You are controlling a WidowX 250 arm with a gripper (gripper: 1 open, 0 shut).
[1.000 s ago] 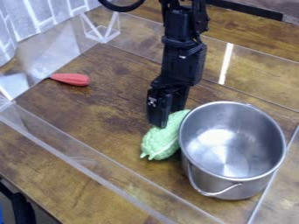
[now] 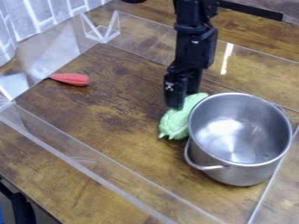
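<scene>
The black gripper [image 2: 177,98] reaches down from the top of the view to the upper end of a pale green object [image 2: 176,122], shaped like a vegetable, which lies against the left side of a steel pot [image 2: 237,140]. I cannot tell whether the fingers are open or shut, or whether they touch the green object.
A red elongated object [image 2: 70,79] lies at the left on the wooden surface [image 2: 105,122]. Clear low walls [image 2: 93,162] border the area. The middle left is clear.
The gripper has moved slightly right and away from the front, and the green object has shifted the same way. The pot sits slightly further right.
</scene>
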